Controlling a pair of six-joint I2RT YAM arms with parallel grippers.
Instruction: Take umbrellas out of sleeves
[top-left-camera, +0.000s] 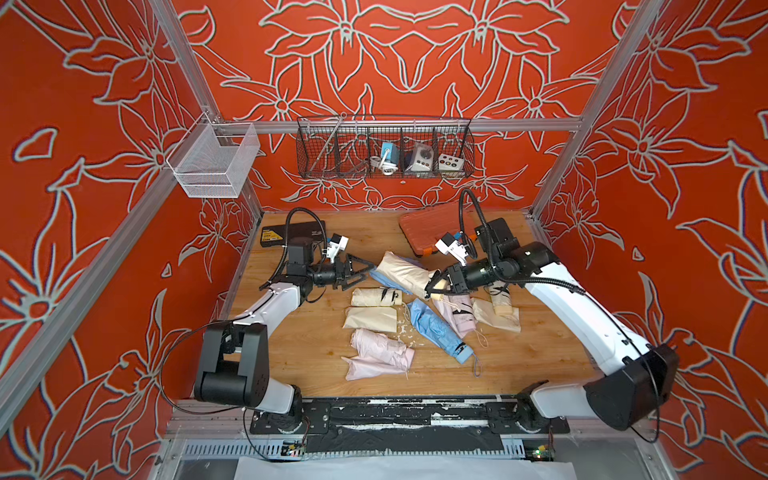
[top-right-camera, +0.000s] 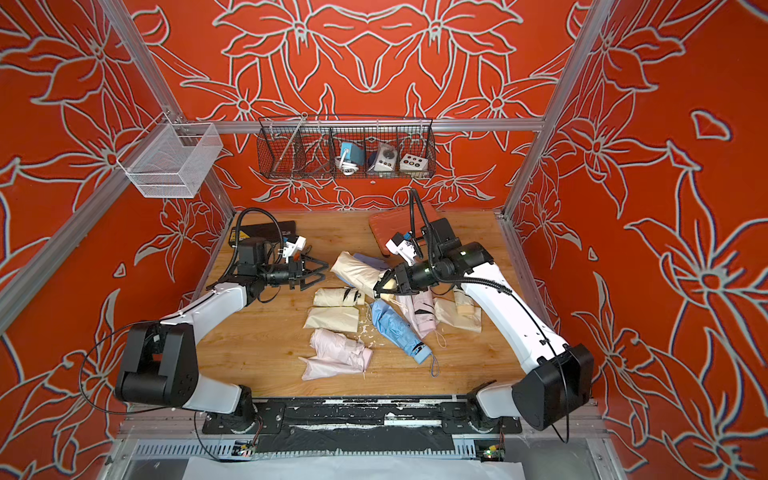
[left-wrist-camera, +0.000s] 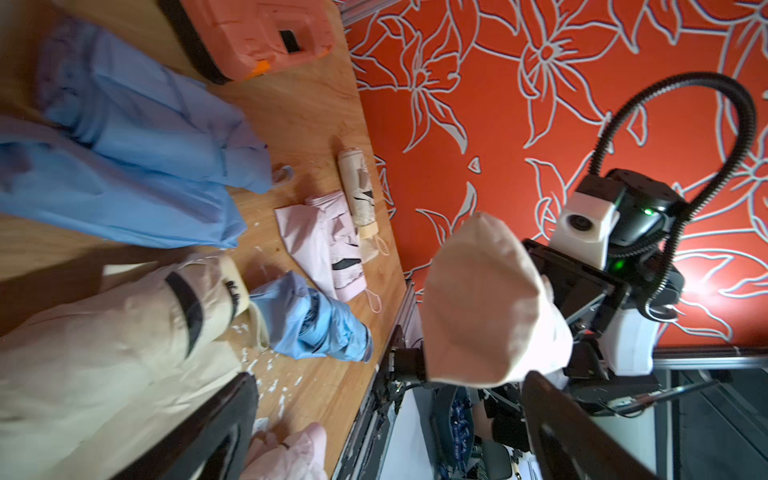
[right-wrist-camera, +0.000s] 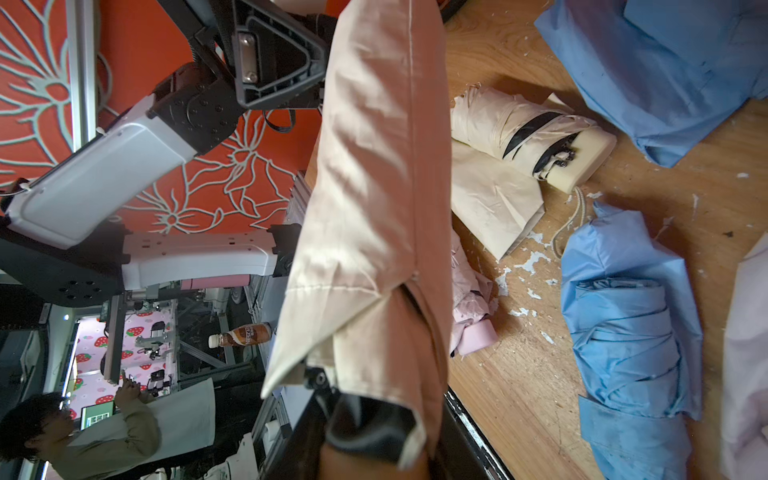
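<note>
A cream sleeved umbrella (top-left-camera: 406, 270) is raised in my right gripper (top-left-camera: 433, 284), which is shut on it; in the right wrist view its cloth (right-wrist-camera: 372, 176) covers much of the fingertips. My left gripper (top-left-camera: 354, 273) is off its far end, open with nothing between its fingers. Below lie a cream umbrella (right-wrist-camera: 528, 140) beside flat cream cloth (right-wrist-camera: 488, 192), a blue umbrella (right-wrist-camera: 624, 344) in the middle, pink umbrellas (top-left-camera: 376, 349) at front and right, another cream one (left-wrist-camera: 357, 188) at right, and blue bundles (left-wrist-camera: 152, 128) behind.
An orange case (top-left-camera: 432, 220) lies at the back right, a dark flat box (top-left-camera: 276, 233) at the back left. A wire basket (top-left-camera: 336, 148) with small items and a white mesh basket (top-left-camera: 208, 180) hang on the walls. The table's front left and front right edges are fairly clear.
</note>
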